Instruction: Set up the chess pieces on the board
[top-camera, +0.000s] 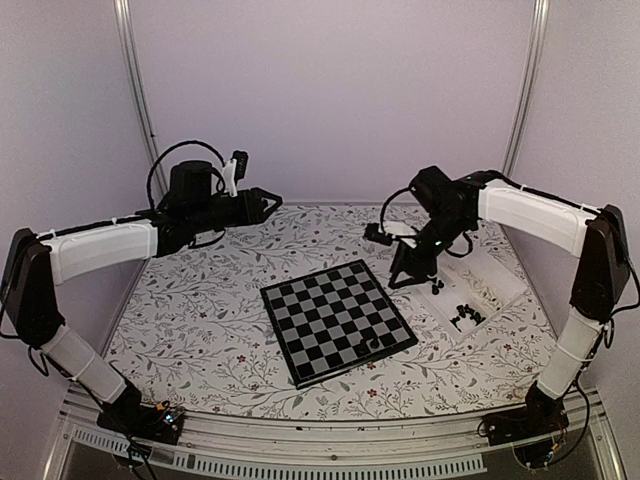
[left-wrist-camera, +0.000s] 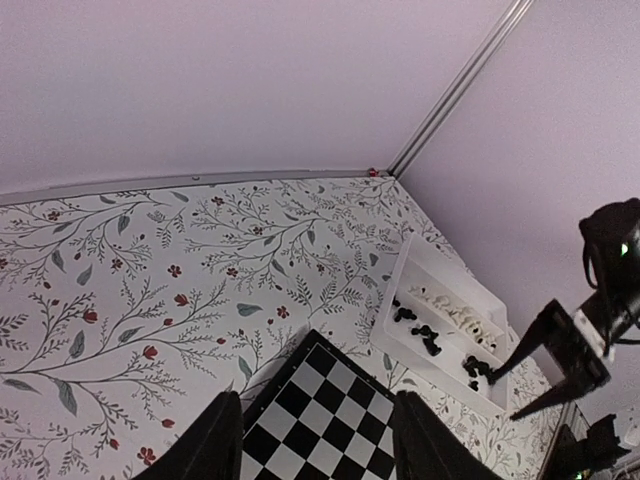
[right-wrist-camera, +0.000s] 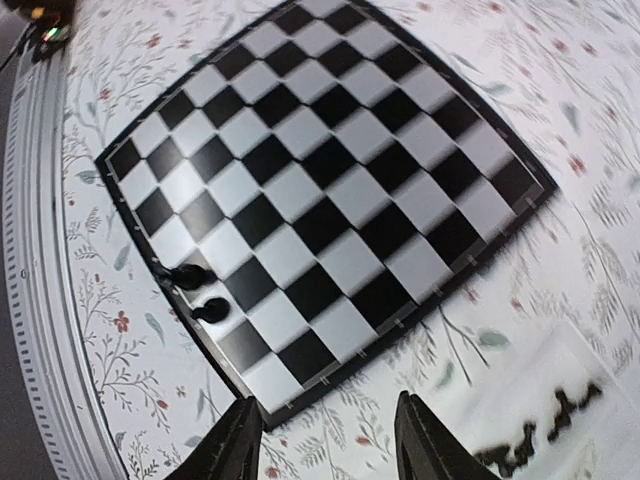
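The chessboard (top-camera: 330, 315) lies at mid-table, with two black pieces (right-wrist-camera: 188, 277) on squares along one edge. A white tray (left-wrist-camera: 395, 340) at the right holds black pieces (left-wrist-camera: 425, 332) and white pieces (left-wrist-camera: 465, 315) in compartments. My left gripper is open and empty, raised above the table's left back. My right gripper is open with nothing between its fingers, raised beside the board's right side near the tray.
The patterned table (top-camera: 190, 320) is clear to the left of and behind the board. Walls bound it at back and sides.
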